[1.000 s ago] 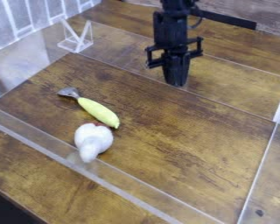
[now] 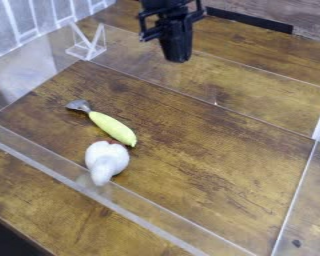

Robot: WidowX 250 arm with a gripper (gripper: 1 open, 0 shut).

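My black gripper (image 2: 175,40) hangs at the top centre of the camera view, raised above the wooden surface and partly cut off by the frame edge; its fingers are blurred and look shut, with nothing visible between them. Below and to the left lie a yellow-green elongated object (image 2: 112,127) with a small grey metal piece (image 2: 79,106) at its upper end, and a white bulb-shaped object (image 2: 105,160) lying nearer the front.
Clear plastic walls (image 2: 314,180) border the wooden work area (image 2: 230,170). A clear plastic bracket (image 2: 87,42) stands at the back left. The centre and right of the area are bare.
My gripper has risen from low over the back middle of the surface up toward the top edge of the view, moving slightly left. The objects on the surface are unchanged.
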